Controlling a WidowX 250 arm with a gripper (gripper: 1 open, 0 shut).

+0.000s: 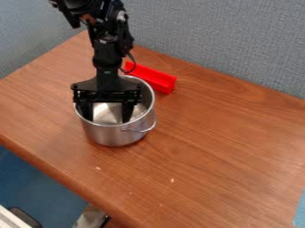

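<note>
A steel pot [117,131] with a wire handle on its near right stands on the wooden table, toward the left of the camera view. My black gripper [106,110] reaches down from above into the pot, its two fingers spread apart inside the rim. Whether anything lies between the fingertips is hard to see.
A red rectangular block [156,78] lies behind the pot to the right. The right half of the wooden table [226,151] is clear. A grey padded wall [226,40] borders the back, and the table's edge runs along the front left.
</note>
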